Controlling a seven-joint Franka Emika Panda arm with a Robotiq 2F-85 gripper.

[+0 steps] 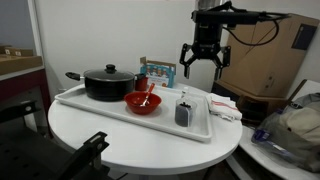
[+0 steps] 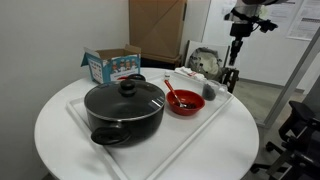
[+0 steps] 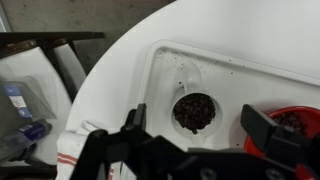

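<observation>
My gripper (image 1: 203, 70) hangs above the right part of the white tray (image 1: 200, 135), fingers spread and nothing between them. Below it stands a clear cup (image 1: 184, 113) holding dark pieces like beans. From the wrist, the cup (image 3: 194, 111) lies between the two open fingers, well below them. A red bowl (image 1: 135, 104) with a red-handled utensil (image 1: 149, 93) sits left of the cup. Its contents (image 3: 293, 123) look dark from above, partly hidden by a finger.
A black lidded pot (image 1: 108, 82) occupies the tray's left end. Behind are a dark red mug (image 1: 141, 80) and a blue-and-white box (image 1: 158, 70). A striped cloth (image 1: 224, 106) lies by the right table edge. The front of the round table (image 1: 120, 145) is bare.
</observation>
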